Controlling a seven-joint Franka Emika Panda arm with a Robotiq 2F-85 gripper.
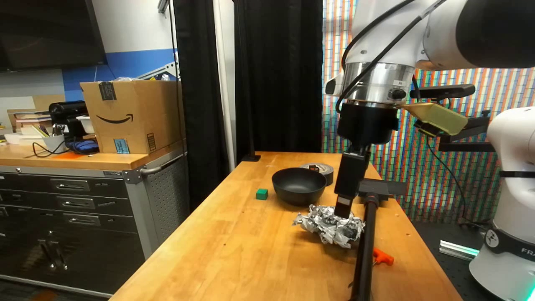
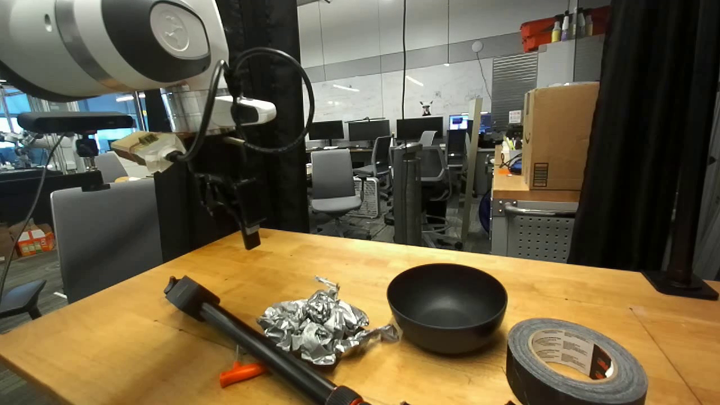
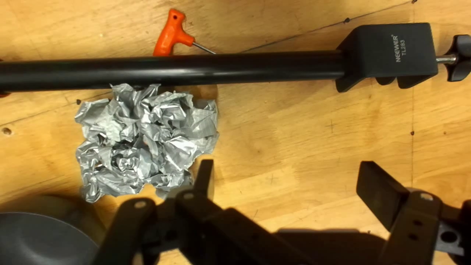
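My gripper is open above the table, its two black fingers wide apart with only bare wood showing between them. A crumpled silver foil-like bundle lies left of the fingers in the wrist view, close to the left one in the picture. In exterior view 2 the gripper hangs above and behind this silver bundle. A black bowl stands upright beside the bundle, and its inside looks empty in that view. To the left of the bowl in exterior view 1 sits a small green block.
A black pole with a clamp end lies along one side of the bundle. Past the pole is an orange-handled tool. A roll of tape rests near the bowl. Much of the wooden table is bare.
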